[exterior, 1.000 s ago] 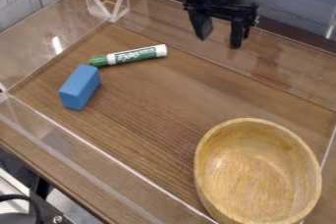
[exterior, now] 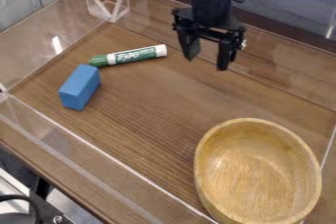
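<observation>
The black gripper (exterior: pixel 207 51) hangs over the back middle of the wooden floor, pointing down, its two fingers spread apart with nothing seen between them. A white-and-green EXPO marker (exterior: pixel 129 56) lies to its left. A blue block (exterior: pixel 79 87) sits at the left. A round wooden bowl (exterior: pixel 256 169) rests at the front right.
Clear plastic walls (exterior: pixel 37 41) bound the area on the left and front, with a wall along the back. The middle of the floor is clear.
The gripper has moved slightly left and down in the view from where it was. The marker, block and bowl have not moved.
</observation>
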